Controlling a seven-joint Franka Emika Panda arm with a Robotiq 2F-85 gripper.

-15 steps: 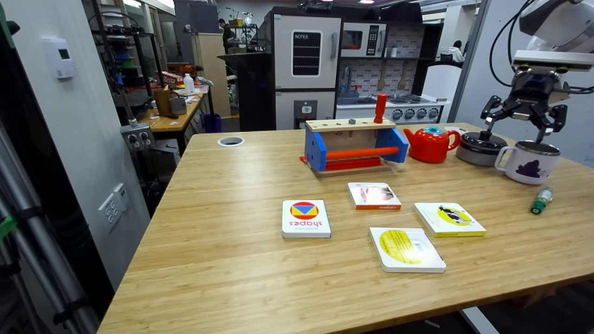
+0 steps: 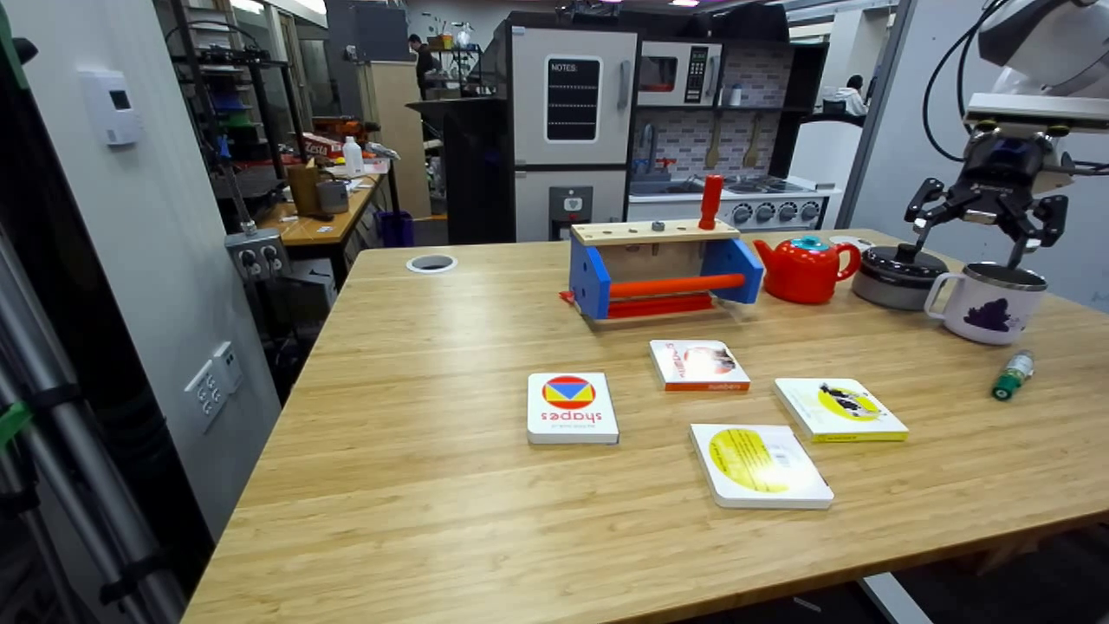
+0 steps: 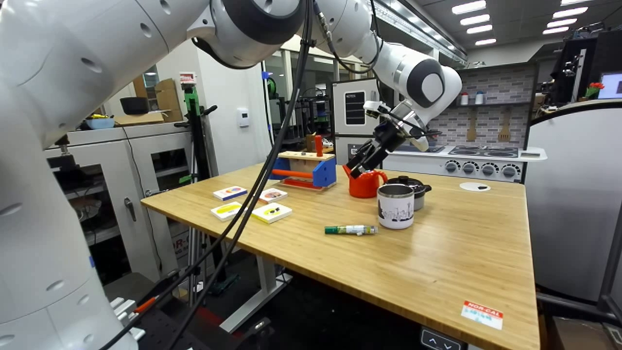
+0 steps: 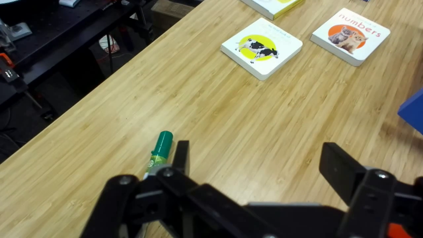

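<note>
My gripper [image 2: 969,239] stands open at the far right of the table, its fingers pointing down above the pot and mug, with nothing between them. In the wrist view bare wood shows between the spread fingers. The white mug [image 3: 396,211] with a dark print is upright beside the grey lidded pot [image 2: 900,279]. A red teapot [image 2: 806,272] with a teal lid is to the pot's left in exterior view 1. On the table near the mug lies a green-capped marker [image 4: 161,146], partly covered by a finger in the wrist view.
Several small board books lie flat, including the shapes book [image 2: 572,407], the numbers book [image 4: 351,35] and the cow book [image 4: 261,48]. Behind them stands a blue-and-wood toy bench [image 2: 665,265] with a red upright handle. The table's left part is clear.
My gripper has shifted slightly to the right in exterior view 1, with its fingers still open. The objects on the table stay where they were.
</note>
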